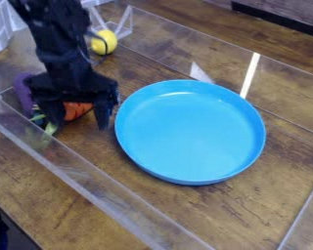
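Note:
My black gripper (pixel 70 105) is lowered at the left over an orange carrot (pixel 78 110) with green leaves (pixel 47 127); its fingers straddle or cover part of it, and I cannot tell whether they grip it. A purple object (pixel 23 90) lies just behind, partly hidden by the gripper. A large blue plate (pixel 190 132) sits to the right on the wooden table.
A yellow object (pixel 105 42) lies at the back left. Clear low walls (pixel 107 195) border the wooden work surface (pixel 186 215). There is free room behind and in front of the plate.

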